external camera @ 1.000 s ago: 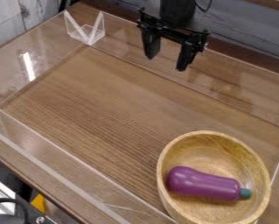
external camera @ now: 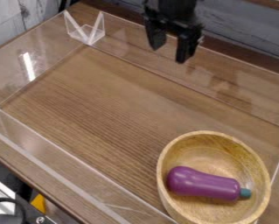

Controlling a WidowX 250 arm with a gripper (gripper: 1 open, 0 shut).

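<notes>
My gripper [external camera: 170, 39] hangs at the top of the view over the back of the wooden table, dark and slightly blurred, its two fingers apart with nothing visible between them. A purple eggplant-like object [external camera: 202, 182] lies in a round wooden bowl [external camera: 177, 150] at the front right, far from the gripper.
The wooden table [external camera: 94, 114] is clear across its middle. A white wire-like or translucent object [external camera: 86, 28] stands at the back left. Clear edging runs along the left, with some black and yellow items at the lower left corner.
My gripper has risen a little compared with earlier. The bowl and purple object have not moved.
</notes>
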